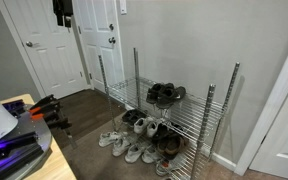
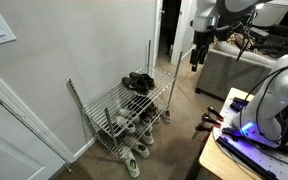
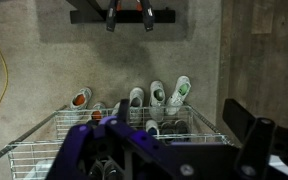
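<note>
My gripper (image 1: 63,20) hangs high at the upper left of exterior view 1, well away from the shoes. Its fingers look apart, so it appears open, with nothing seen between them. A wire shoe rack (image 1: 134,86) stands against the wall. Dark shoes (image 1: 165,94) sit on its upper shelf. Below are more shoes, including a row of pale sneakers (image 1: 133,153) at the front. From above, the wrist view shows white sneakers (image 3: 157,96) and an orange-trimmed shoe (image 3: 80,98) on the floor; dark gripper parts cover much of the rack.
Upright posts (image 1: 226,92) rise from the rack's corners. Bare floor (image 2: 174,143) lies between rack and robot table (image 2: 222,165). Clamps (image 2: 206,124) jut from that table's edge. A grey sofa (image 2: 219,72) stands behind the arm.
</note>
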